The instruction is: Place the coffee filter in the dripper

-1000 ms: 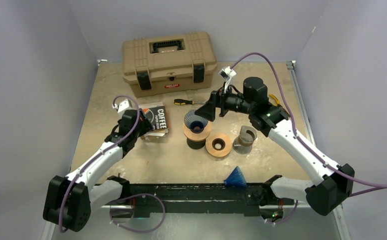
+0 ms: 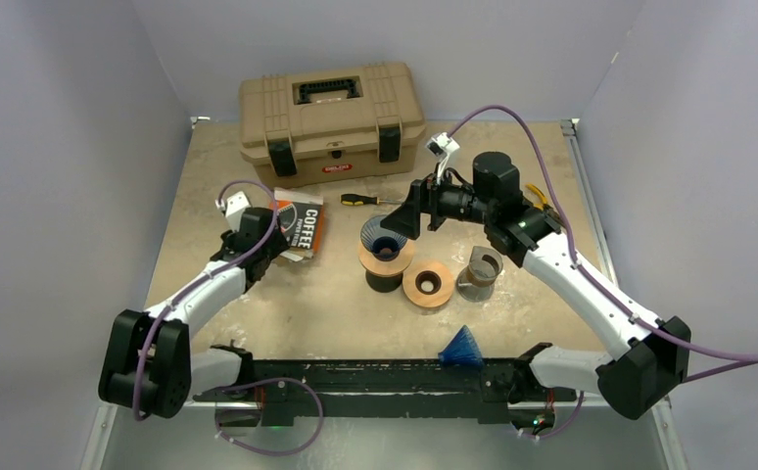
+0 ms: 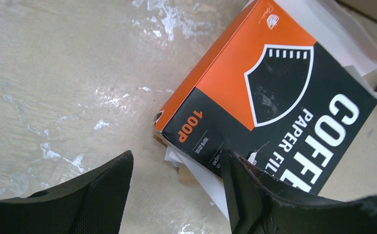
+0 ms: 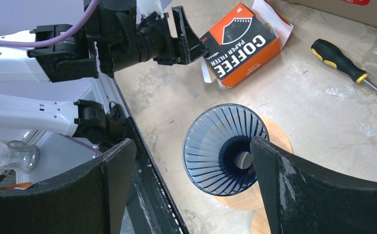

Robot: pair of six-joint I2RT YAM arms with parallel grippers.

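The black-and-orange coffee filter box lies on the left of the table. White paper and brown paper poke out from under its near edge. At that edge my left gripper stands part open, one finger overlapping the box and the other over bare table; nothing is gripped between them. A clear ribbed dripper sits upright on a round wooden stand, its inside empty of paper. Above its rim, my right gripper is open, fingers spread, holding nothing.
A tan toolbox and a screwdriver lie behind. Right of the dripper are another wooden ring stand and a glass jug. A blue cone rests at the front edge. The front-left table is clear.
The filter box has shifted slightly left and turned on the table. My left gripper has moved slightly left and back with it. The right arm looks nearly still.
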